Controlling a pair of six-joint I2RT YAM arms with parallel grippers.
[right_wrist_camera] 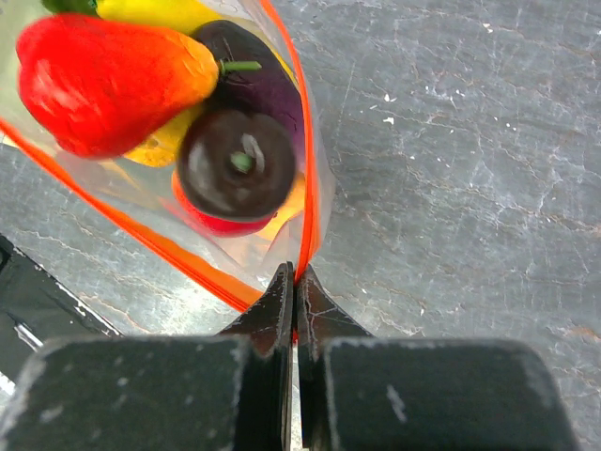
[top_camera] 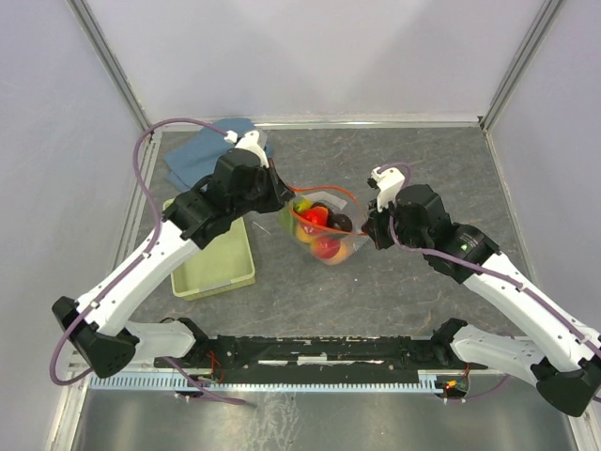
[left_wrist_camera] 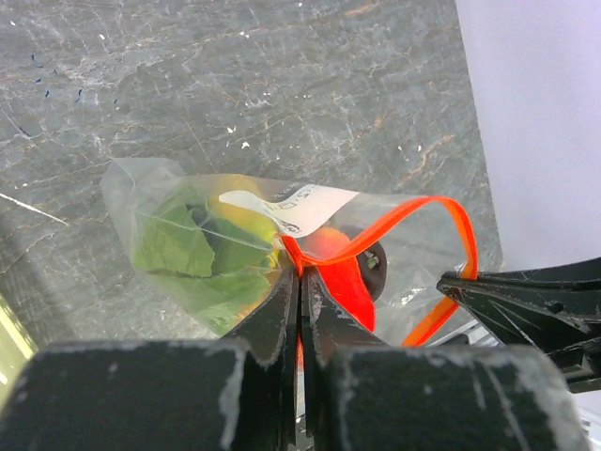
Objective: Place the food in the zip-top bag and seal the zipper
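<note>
The clear zip top bag hangs between my two grippers, its orange-edged mouth spread wide and facing up. Inside are a red pepper, a dark round fruit, a purple eggplant and other play food. My left gripper is shut on one end of the orange zipper edge. At the opposite end, the right gripper is shut with the thin orange edge pinched between its fingertips. A printed white label shows on the bag's side.
A pale green basket sits at the left, partly under the left arm; the part in view is empty. Behind it lies a folded blue cloth. Table surface in front of the bag is clear.
</note>
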